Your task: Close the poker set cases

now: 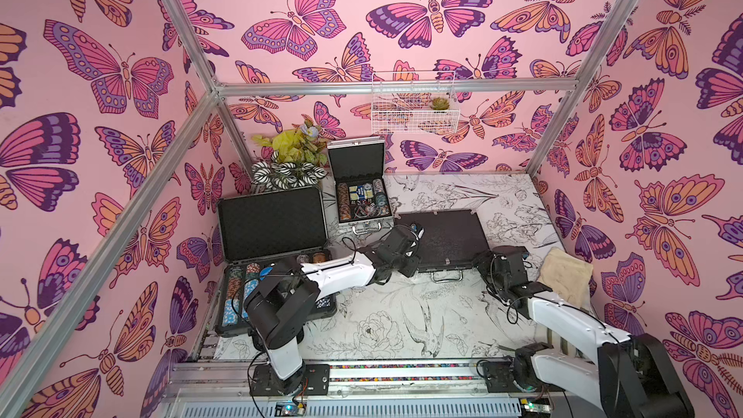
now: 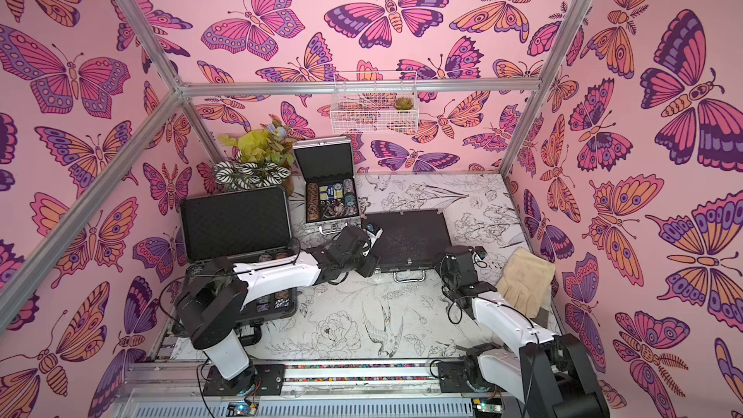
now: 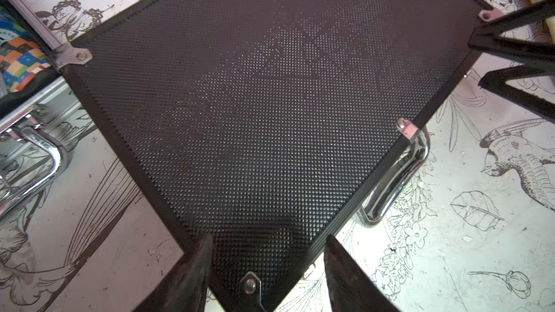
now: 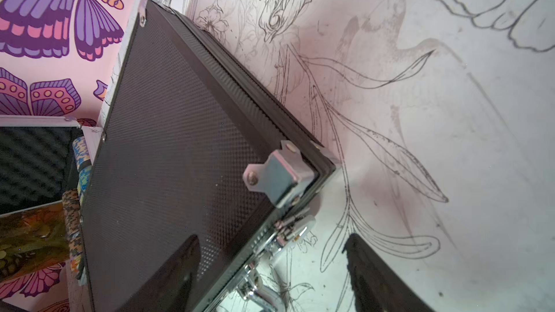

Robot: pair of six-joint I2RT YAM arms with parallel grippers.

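The black case (image 1: 445, 236) in the middle of the table has its lid down, with its silver handle (image 1: 447, 276) toward the front. My left gripper stands part open over its front left corner, nothing gripped between the fingers. At the opposite front corner, by a metal latch (image 4: 276, 237), my right gripper is part open too and empty. A large case (image 1: 272, 224) at the left has its lid raised, chips inside; my left arm covers part of it. Behind, a small silver case (image 2: 323, 161) stands open, showing chips and cards.
A plant (image 1: 290, 155) stands behind the large case. Beige gloves (image 2: 526, 278) lie at the right. A wire basket (image 1: 415, 112) hangs on the back wall. The table's front middle and back right are clear.
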